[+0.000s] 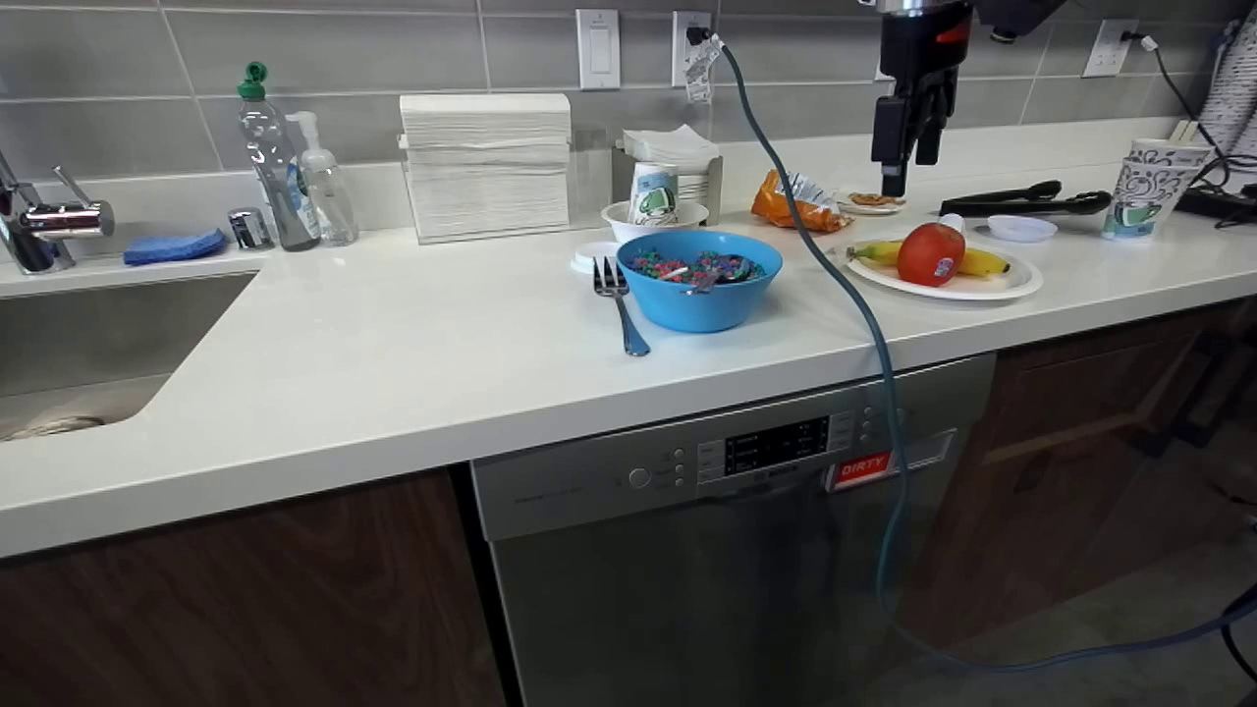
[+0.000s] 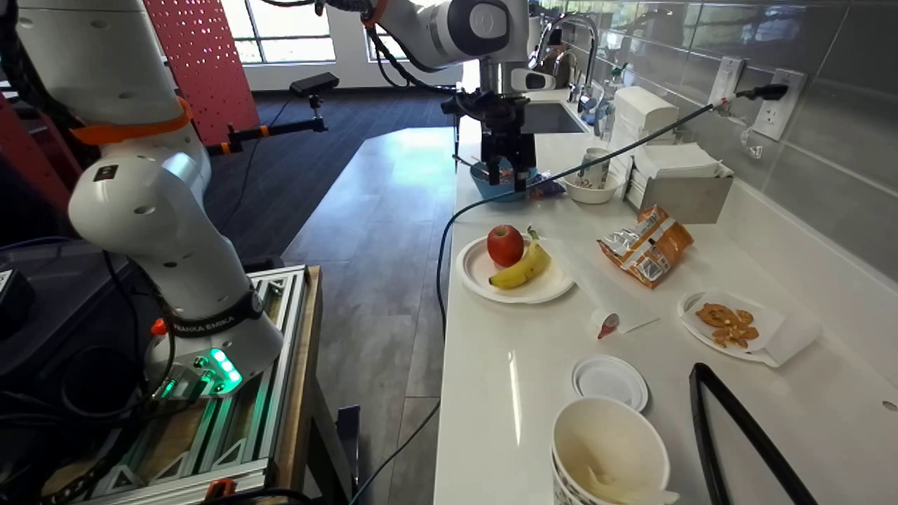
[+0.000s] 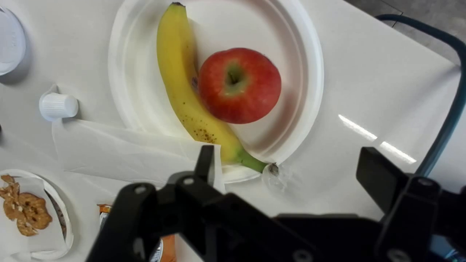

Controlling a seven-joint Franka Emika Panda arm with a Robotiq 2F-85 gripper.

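My gripper hangs above the counter with its two fingers spread wide and nothing between them. In the wrist view a white plate lies just beyond the fingertips, holding a red apple and a yellow banana side by side. The banana's stem reaches over the plate's rim. In the second exterior view the gripper appears in front of a blue bowl, partly covering it. The bowl holds small colourful wrapped pieces in the first exterior view, and a fork lies beside it.
A blue-green cable crosses over the counter and hangs past its front edge. An orange snack bag, a plate of cookies, a patterned cup and black tongs stand around. Open counter lies left of the bowl, towards the sink.
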